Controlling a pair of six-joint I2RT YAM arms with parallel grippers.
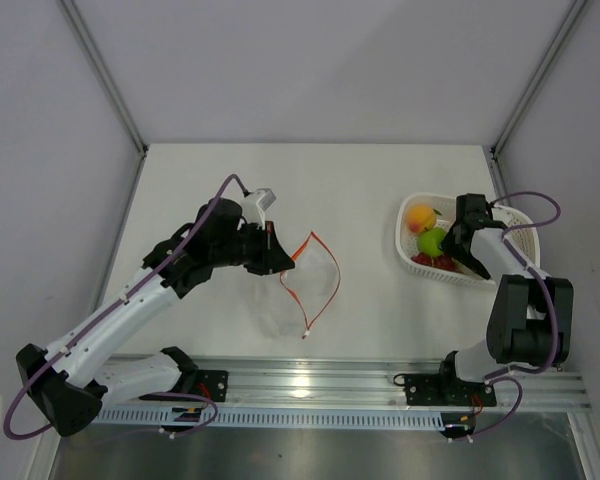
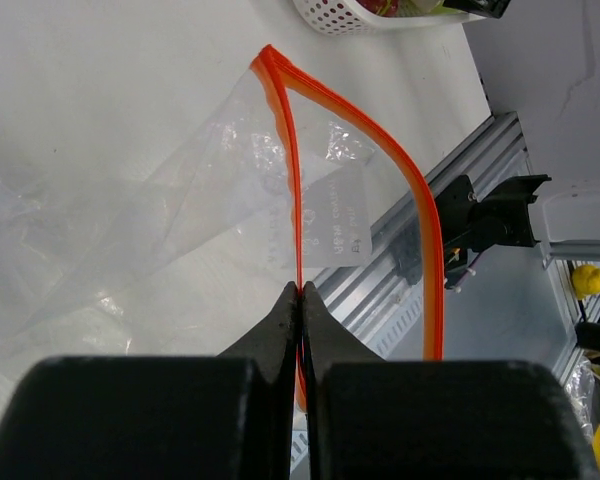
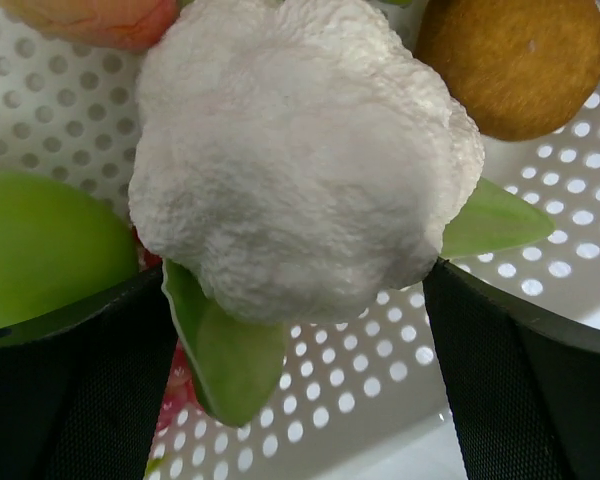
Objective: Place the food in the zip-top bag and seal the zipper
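Note:
The clear zip top bag (image 1: 320,275) stands with its orange-edged mouth spread apart on the table. One side of that orange rim runs between the fingertips of my left gripper, which is shut on it. Inside the white basket (image 1: 416,268) at the right, my right gripper (image 1: 466,252) reaches down with its fingers open. A white cauliflower (image 3: 305,150) with green leaves fills the right wrist view, between and just beyond the two fingers. Whether the fingers touch it I cannot tell.
Around the cauliflower lie an orange fruit (image 1: 419,218), a green fruit (image 1: 431,241), red fruit (image 1: 443,263) and a brown round item (image 3: 515,65). The basket's perforated wall is close to the right fingers. Between bag and basket the table (image 1: 370,300) is bare.

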